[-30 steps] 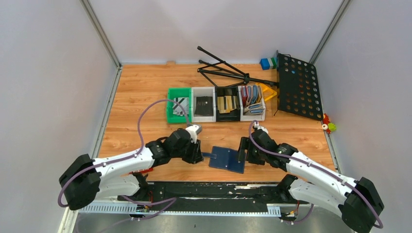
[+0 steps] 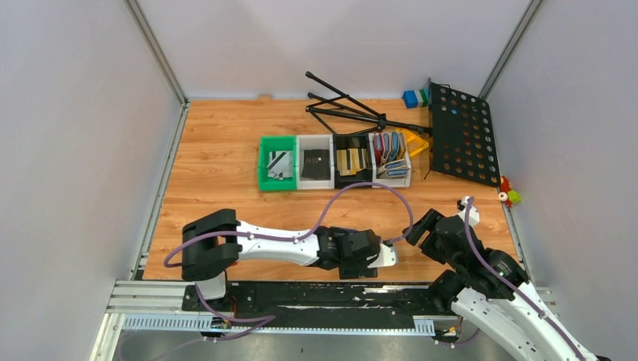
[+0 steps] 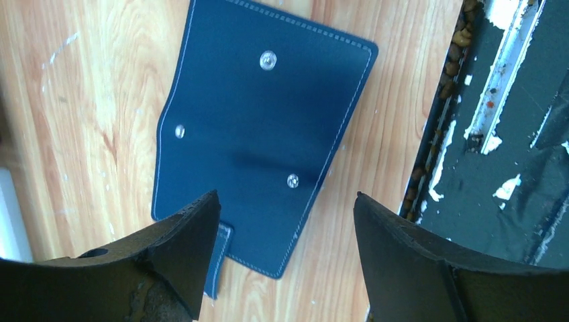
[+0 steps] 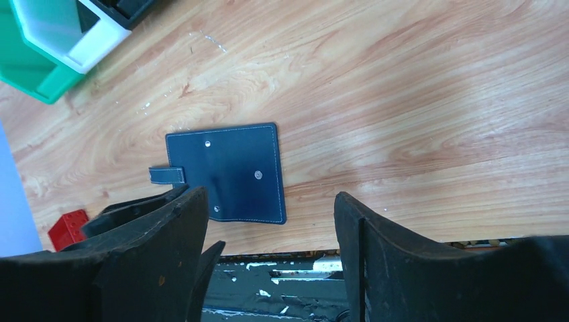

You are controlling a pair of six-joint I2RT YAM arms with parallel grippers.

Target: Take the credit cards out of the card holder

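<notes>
The navy card holder (image 3: 255,121) lies flat on the wooden table near its front edge, with metal snaps on its face. Its short strap (image 4: 166,176) sticks out at the left side. Over the holder hovers my left gripper, fingers wide apart and nothing between them; seen from above, the left arm (image 2: 353,248) covers most of the holder. My right gripper is also open and empty, back to the right of the holder. No cards show on the holder's visible face.
Behind the work area stand a green bin (image 2: 265,180), white bins and a black bin, with cards in them. A black perforated stand (image 2: 463,135) is at back right. Bare table lies between bins and arms. A red object (image 4: 67,229) sits at front left.
The left gripper has swung right from beside the strap to over the holder. My right gripper has drawn back to the right, off the holder, still open.
</notes>
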